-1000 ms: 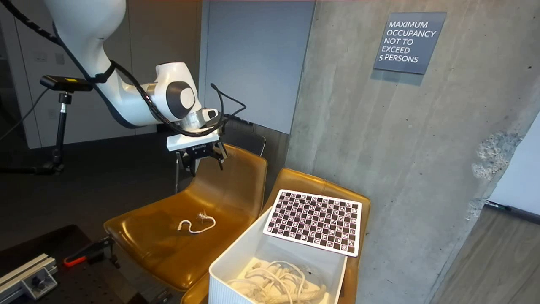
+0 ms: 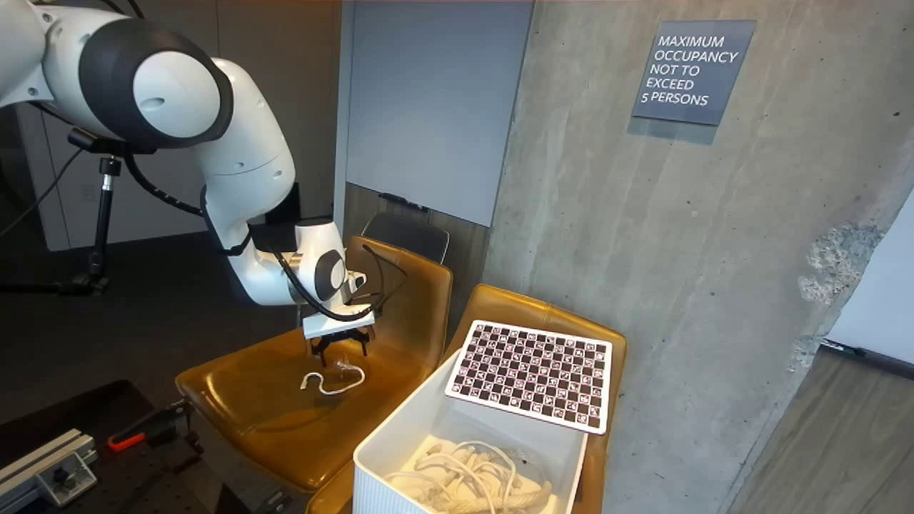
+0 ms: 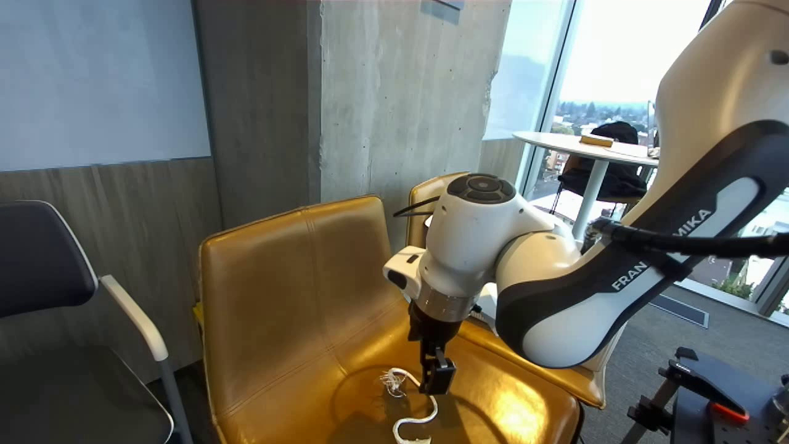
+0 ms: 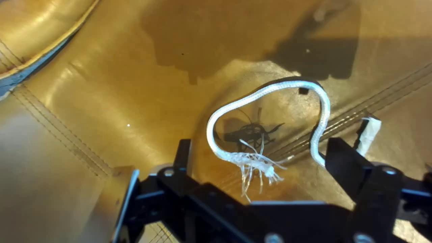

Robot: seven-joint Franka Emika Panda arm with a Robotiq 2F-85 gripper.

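A short white rope (image 2: 343, 390) lies in a curve on the seat of the tan leather chair (image 2: 257, 377). One end is frayed into loose strands; in the wrist view the rope (image 4: 259, 95) loops across the seat, its other end partly hidden behind a finger. My gripper (image 2: 340, 351) points down just above the rope, fingers apart and empty. Seen from the wrist, the gripper has its fingers on either side of the frayed end. In exterior view 2 the gripper (image 3: 436, 377) hangs over the rope (image 3: 418, 418), covering part of it.
A white bin (image 2: 394, 441) holding several coiled ropes (image 2: 467, 480) stands on a second chair at the right. A checkered board (image 2: 531, 374) rests across its back rim. The chair's backrest (image 3: 296, 296) rises beside the gripper. A clamp (image 2: 146, 428) sits at front left.
My arm has come down a long way toward the chair seat, bringing the gripper from backrest height to just above the rope. The rope and the bin have not moved.
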